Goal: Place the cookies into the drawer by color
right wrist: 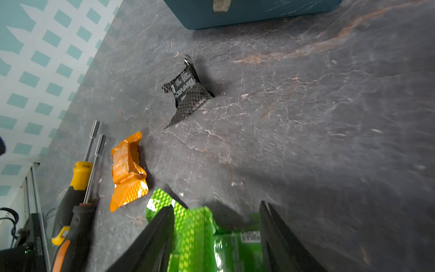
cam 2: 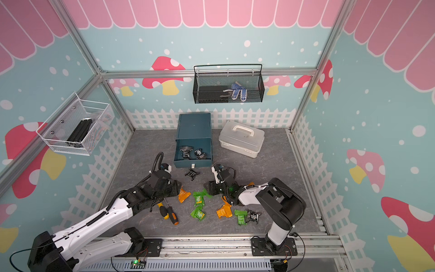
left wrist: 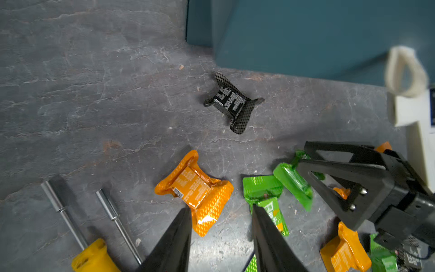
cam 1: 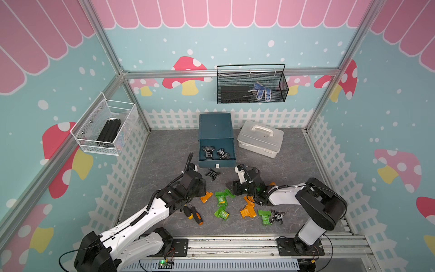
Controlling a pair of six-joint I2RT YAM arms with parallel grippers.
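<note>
My left gripper hangs part open above the table over an orange packet (left wrist: 192,188), nothing between its fingers. My right gripper is low over green packets (right wrist: 190,235), its fingers apart on either side of them; whether they touch is unclear. A black packet (left wrist: 231,99) lies in front of the teal drawer box (left wrist: 290,36), which holds black packets (cam 1: 209,152). More orange (cam 1: 248,209) and green (cam 1: 221,213) packets, plus a black one (cam 1: 276,216), lie near the front.
Two screwdrivers (cam 1: 196,214) lie at front left. A closed grey case (cam 1: 260,140) is right of the box. Wire baskets (cam 1: 252,88) hang on the walls. The table's back left part is clear.
</note>
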